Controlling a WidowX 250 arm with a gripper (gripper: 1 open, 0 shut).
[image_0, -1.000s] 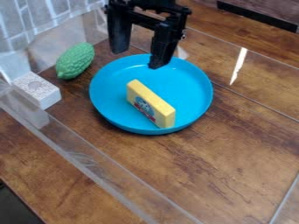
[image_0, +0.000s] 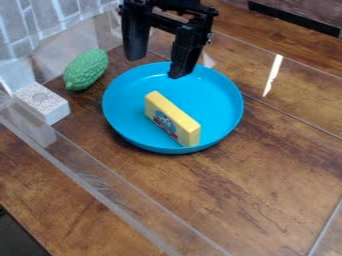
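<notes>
The black gripper (image_0: 163, 55) hangs at the top centre over the back of a blue plate (image_0: 221, 105), its two fingers spread apart with nothing seen between them. A yellow block (image_0: 174, 118) with a printed side lies on the plate, below and apart from the fingers. A green textured oval object (image_0: 86, 70) lies on the wooden table left of the plate.
A white block (image_0: 40, 102) lies at the far left. Clear plastic panels run along the left side and lower left. The wooden table (image_0: 267, 190) is bare to the right and in front of the plate.
The plate and the objects have not moved.
</notes>
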